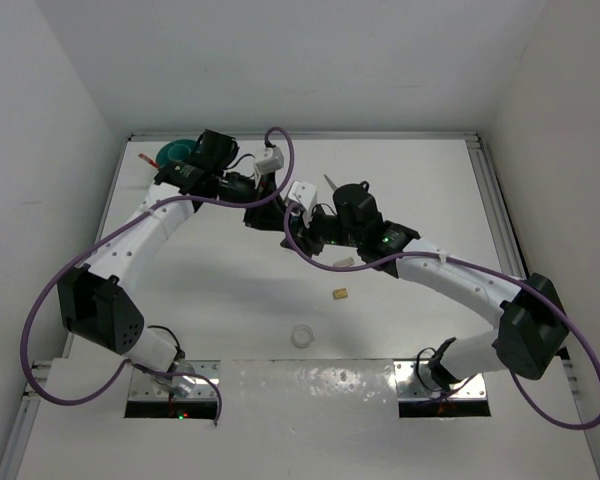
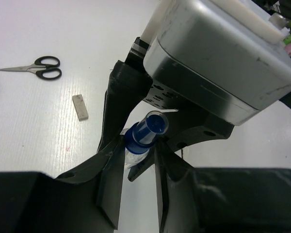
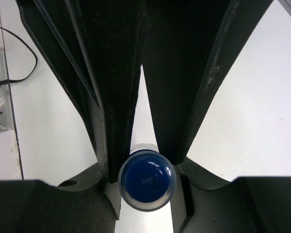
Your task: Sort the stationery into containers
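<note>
A blue-capped clear tube [image 2: 148, 128] stands between both grippers, which meet over the middle of the table. My right gripper is shut on it, and the tube's round blue end faces the right wrist camera. The fingers of my left gripper lie along either side of the tube, close to it; whether they press on it I cannot tell. Black-handled scissors [image 2: 47, 68] and a pale eraser [image 2: 80, 107] lie on the table. A teal round container [image 1: 180, 148] sits at the back left, partly hidden by the left arm.
On the table lie a small yellowish block [image 1: 340, 294] and, nearer the front, a clear ring-shaped roll [image 1: 302, 336]. A red stick [image 1: 148, 160] is beside the teal container. The table's right side is bare.
</note>
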